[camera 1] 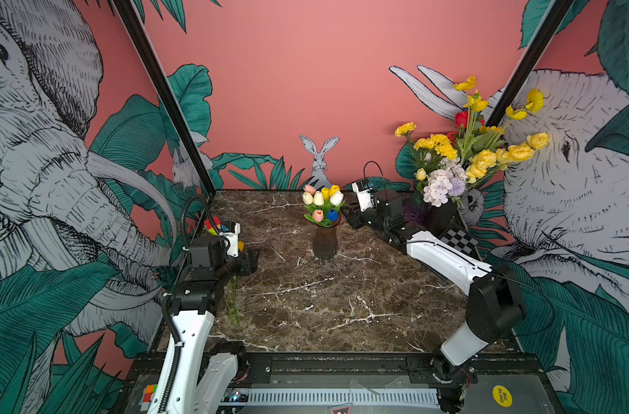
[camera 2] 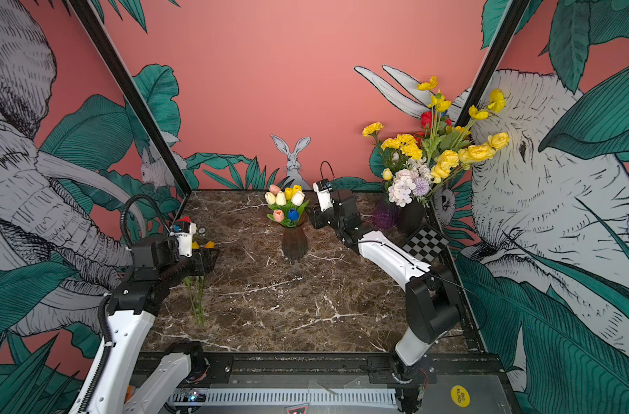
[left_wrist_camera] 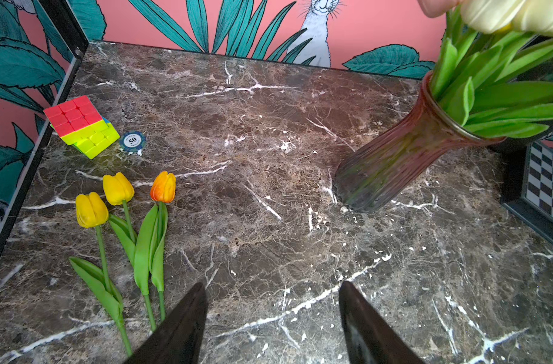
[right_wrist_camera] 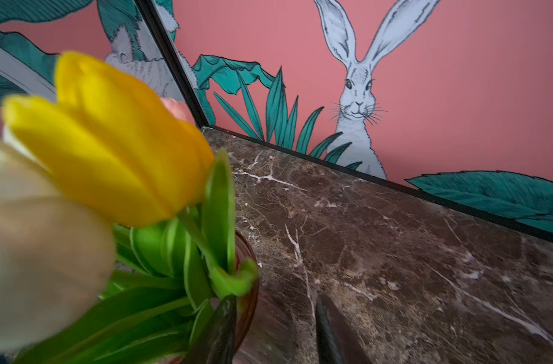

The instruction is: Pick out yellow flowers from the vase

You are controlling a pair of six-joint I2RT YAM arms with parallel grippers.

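Note:
The brown glass vase (camera 1: 324, 243) stands upright mid-table, holding white, pink, blue and yellow tulips. One yellow tulip (right_wrist_camera: 130, 145) looms large in the right wrist view, its stem going down among green leaves by the vase's rim. My right gripper is at the vase's right side, fingers parted, no stem visible between them. On the left of the table lie two yellow tulips (left_wrist_camera: 91, 210) and an orange-yellow tulip (left_wrist_camera: 163, 187). My left gripper is open and empty, to the right of their stems.
A Rubik's cube (left_wrist_camera: 82, 126) and a poker chip (left_wrist_camera: 132, 141) lie at the back left. At the back right stand a tall bouquet (camera 1: 466, 155) in dark vases and a checkered board (camera 2: 426, 243). The front middle table is bare.

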